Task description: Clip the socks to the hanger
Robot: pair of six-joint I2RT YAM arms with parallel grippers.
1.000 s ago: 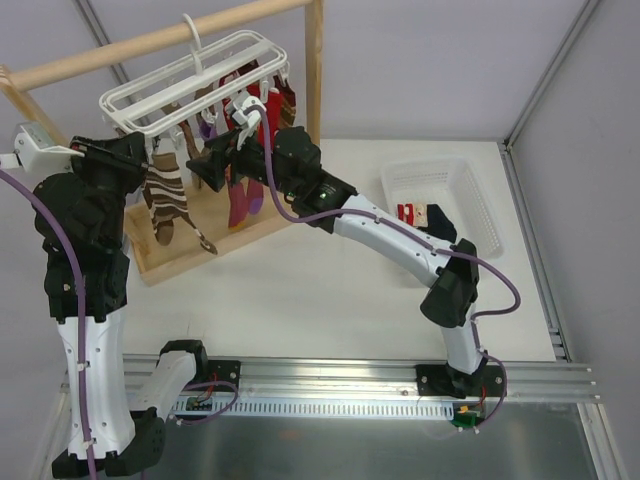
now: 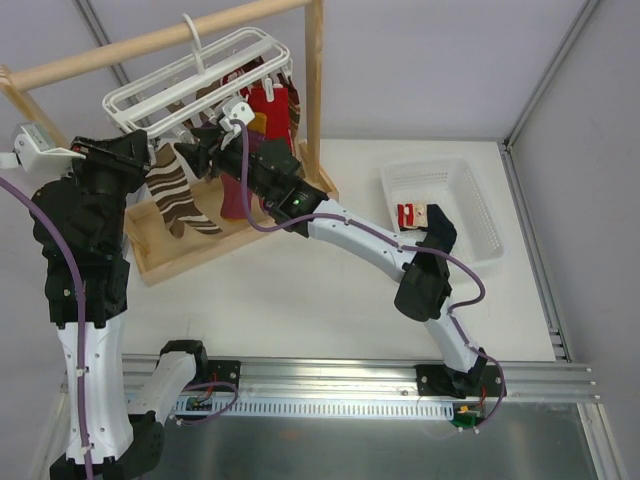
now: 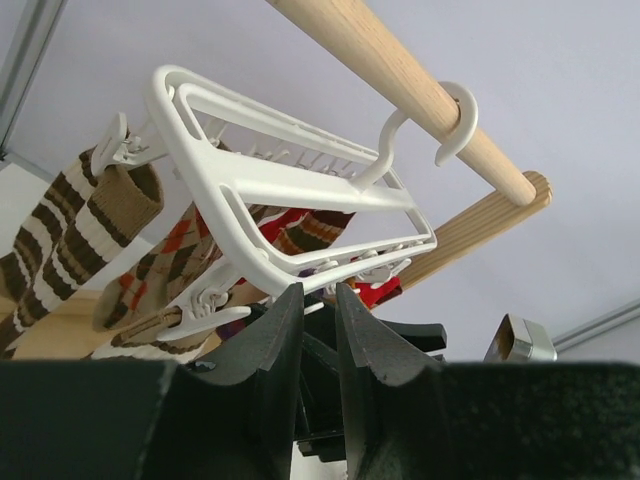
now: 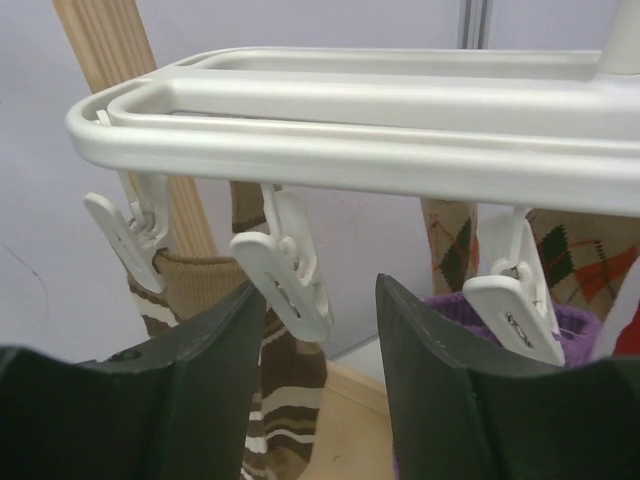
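Observation:
A white clip hanger (image 2: 195, 85) hangs by its hook from the wooden bar, with striped brown, red and purple socks (image 2: 180, 200) clipped beneath. My left gripper is shut on the hanger's lower rail, near its left end. My right gripper is part open, its fingers either side of a white clip (image 4: 285, 285) on the near rail. In the right wrist view a striped sock (image 4: 170, 290) hangs from the leftmost clip, and a purple sock shows behind at the right.
A wooden tray (image 2: 150, 255) is under the rack. A white basket (image 2: 470, 210) with socks stands on the table at right. The front middle of the table is clear.
My right gripper has moved left along the hanger toward the clips near its left part. The left arm has barely moved; the hanging striped sock has shifted a little.

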